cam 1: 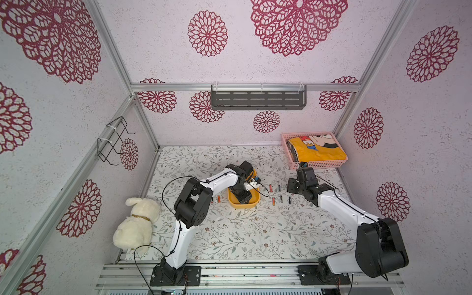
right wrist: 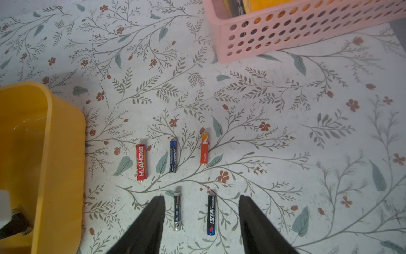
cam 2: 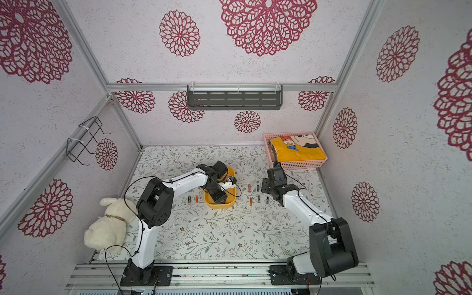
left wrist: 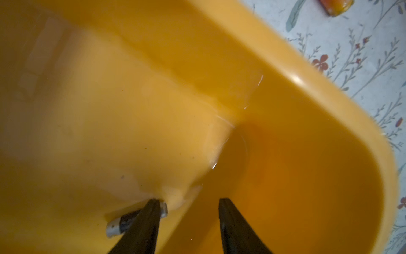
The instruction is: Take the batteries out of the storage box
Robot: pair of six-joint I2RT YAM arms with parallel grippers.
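In the left wrist view a dark battery with pale ends point(left wrist: 113, 227) lies on the floor of the yellow storage box point(left wrist: 372, 144). My left gripper is part open over it; its left finger point(left wrist: 146, 226) covers the battery's middle, and the gap between the fingers shows one of its pale ends. Whether finger and battery touch I cannot tell. My right gripper is open and empty above the table. Below it lie a red battery point(right wrist: 141, 162), a blue one point(right wrist: 173, 155), an orange one point(right wrist: 204, 149), a grey one point(right wrist: 177, 210) and a black one point(right wrist: 211, 214).
At the back right stands a pink basket point(cam 1: 319, 166) holding yellow cloth point(cam 1: 314, 148). A white plush toy point(cam 1: 135, 223) sits at the left. More batteries lie left of the box, such as an orange one point(cam 1: 218, 199). The front of the table is clear.
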